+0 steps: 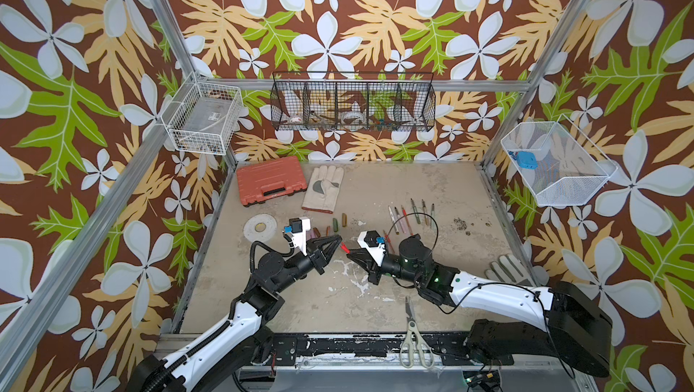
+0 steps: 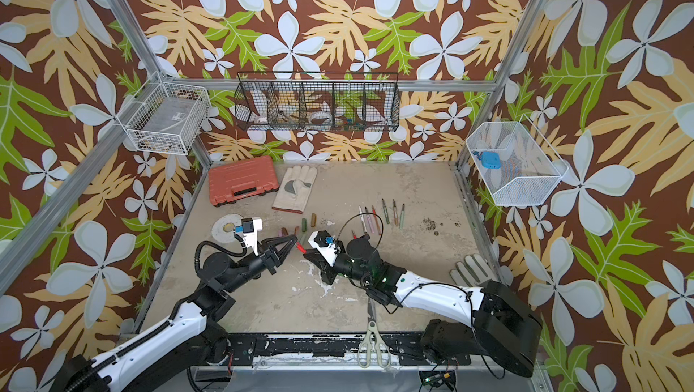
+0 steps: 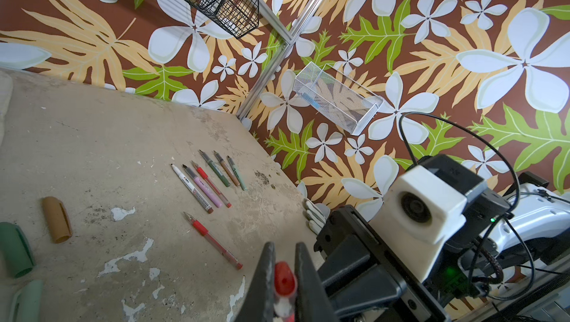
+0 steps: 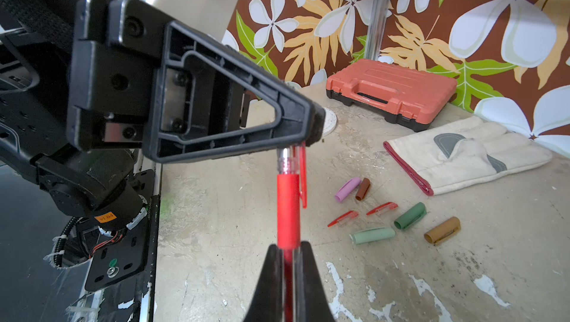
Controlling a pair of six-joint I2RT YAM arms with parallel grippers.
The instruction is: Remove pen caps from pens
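Note:
A red pen (image 4: 288, 209) spans the gap between my two grippers. My right gripper is shut on its barrel just below the red grip. At its other end, my left gripper is shut around the clear cap (image 4: 288, 161), whose red clip lies alongside the grip. Between the left fingers a red end (image 3: 285, 280) shows. How much of the pen tip the cap still covers, I cannot tell. Another red pen (image 3: 212, 241) lies on the table, with several pens (image 3: 191, 187) behind it. Loose caps, including green (image 4: 409, 216) and brown (image 4: 442, 231), lie apart from them.
Against the back left stand a red case (image 1: 271, 180) and a work glove (image 1: 323, 189), with a white disc (image 1: 260, 228) nearby. Scissors (image 1: 415, 341) hang over the front edge. Another glove (image 1: 509, 270) rests at the right. Open table lies toward the front left.

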